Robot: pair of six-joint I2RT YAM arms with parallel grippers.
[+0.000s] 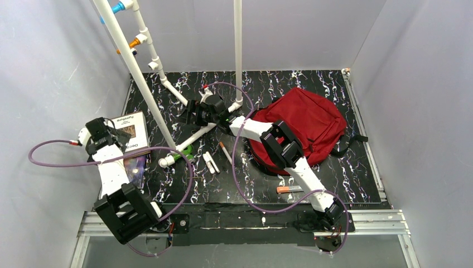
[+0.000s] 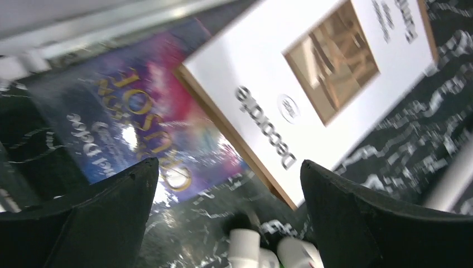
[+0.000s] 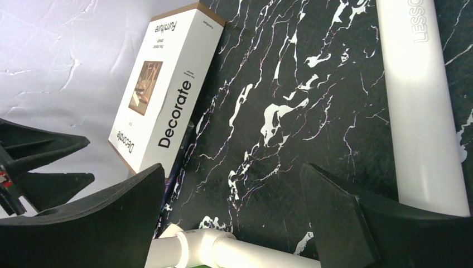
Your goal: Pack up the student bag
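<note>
A white "Decorate" book lies at the far left, overlapping a purple book. My left gripper hangs over them, open and empty, its fingertips either side of the lower view in its wrist camera. My right gripper is open and empty over the white pipe frame and dark floor, left of the red bag. Pens, white markers, green scissors and an orange marker lie on the floor.
White pipes stand upright and run along the floor between the books and the bag. A grey wall borders the books on the left. Bare floor shows around the pens.
</note>
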